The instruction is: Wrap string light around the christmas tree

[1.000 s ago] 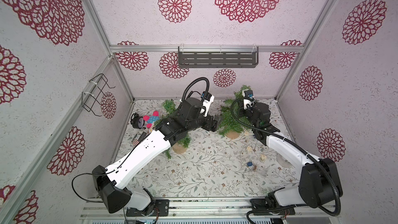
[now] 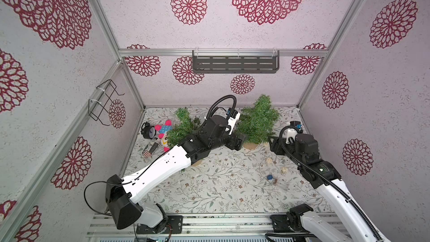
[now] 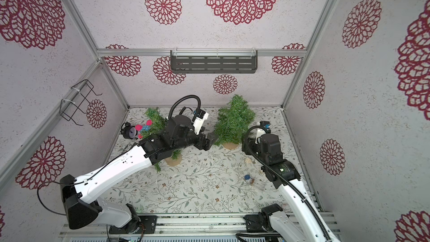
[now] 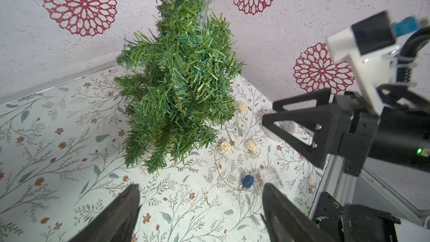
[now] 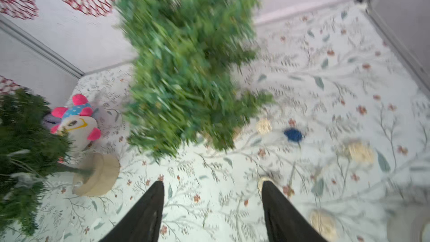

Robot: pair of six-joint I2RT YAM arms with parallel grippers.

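Observation:
The green tree [image 2: 261,116] stands on a round wooden base [image 2: 251,146] toward the back, right of centre. Cream balls [image 4: 225,147] and a blue ball [image 4: 247,181], apparently the string light, lie on the table right of it, with thin clear wire and a transparent box [image 4: 271,178]. My left gripper is at the tree's left front, its fingers apart and the gap empty. To the tree's right front is my right gripper, also open and empty. Whether any string lies on the tree is unclear; the right wrist view is blurred.
A second green tree [image 2: 181,123] on a wooden base [image 3: 173,159] sits behind the left arm. Beside it are a pink and blue plush toy [image 5: 78,123] and a black clock-like object [image 2: 148,130]. The front middle of the table is clear.
My right gripper has moved off the tree, toward the front right. The left gripper has shifted right, closer to the tree.

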